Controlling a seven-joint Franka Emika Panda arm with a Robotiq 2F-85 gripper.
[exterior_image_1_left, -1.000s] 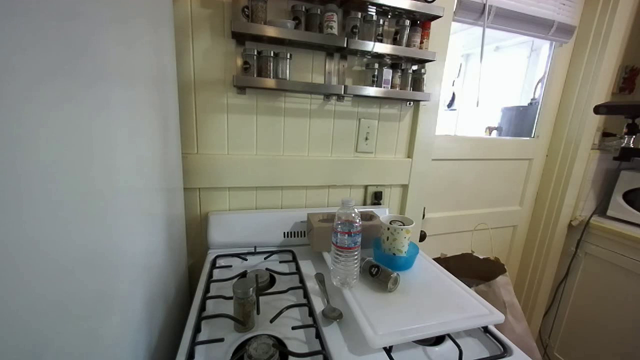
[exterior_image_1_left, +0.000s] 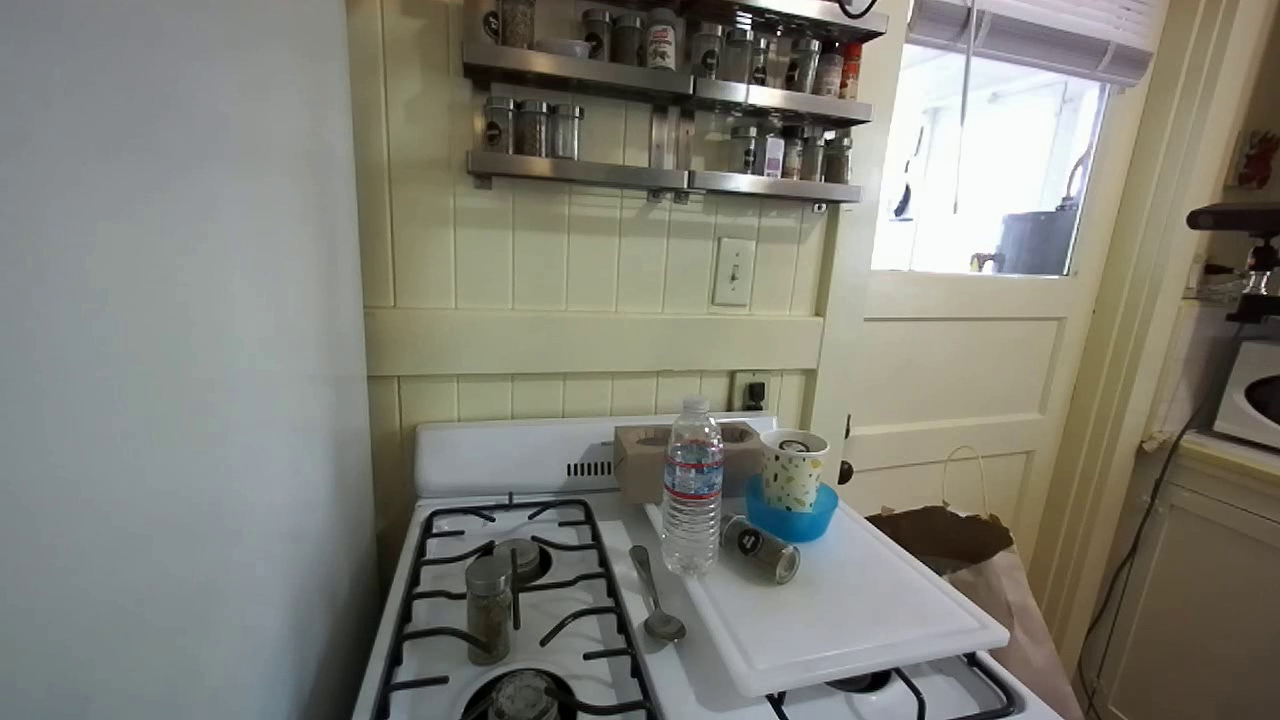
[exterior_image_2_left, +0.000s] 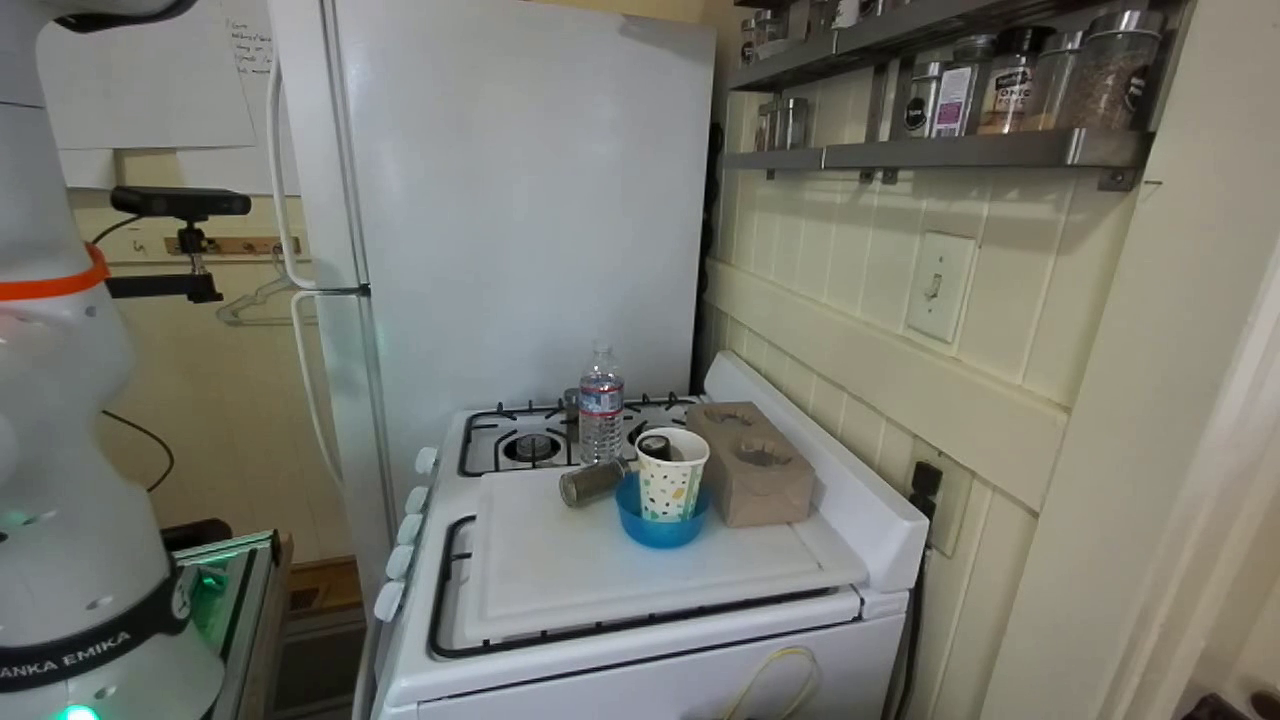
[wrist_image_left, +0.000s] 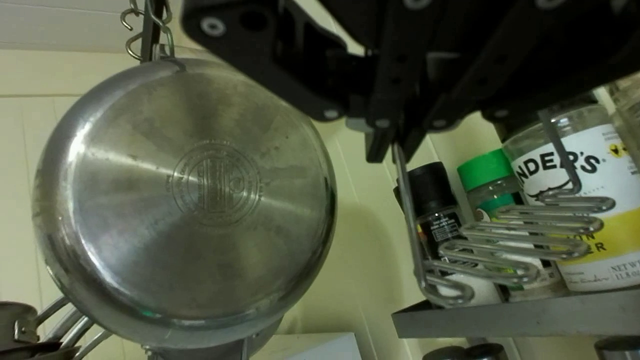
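In the wrist view my gripper is shut on one wire arm of a metal masher (wrist_image_left: 516, 273) with a zigzag wire head. The masher's head hangs below the fingers, in front of the spice shelf. Its other wire arm rises at the right, and its upper part is hidden behind the gripper. Neither exterior view shows my gripper; exterior view 2 has part of the white arm (exterior_image_2_left: 54, 396) at the left edge.
A steel pan (wrist_image_left: 198, 198) hangs close at the left. Jars stand on a metal shelf (wrist_image_left: 516, 315) at the right. On the stove are a white board (exterior_image_1_left: 840, 612), bottle (exterior_image_1_left: 692, 504), patterned cup (exterior_image_1_left: 792, 474) in a blue bowl (exterior_image_1_left: 816, 518), spoon (exterior_image_1_left: 660, 624) and cardboard box (exterior_image_2_left: 750, 480).
A dark curved piece at the top edge of exterior view 1 reaches slightly lower now. Everything on the stove is unchanged.
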